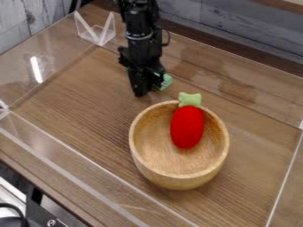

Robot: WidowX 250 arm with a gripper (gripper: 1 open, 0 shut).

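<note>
My gripper (149,83) reaches down from the top centre, shut, standing over the wooden table just left of a small green object (165,84), which it partly covers; whether they touch I cannot tell. A red oblong object (189,129) sits in a light wooden bowl (154,167) at the lower right, with a pale green piece (192,100) at the bowl's back edge.
A clear plastic object (19,116) stands at the table's left edge. The wooden table (77,142) is bare on the left and at the far right. Dark cables or fittings show at the lower left corner.
</note>
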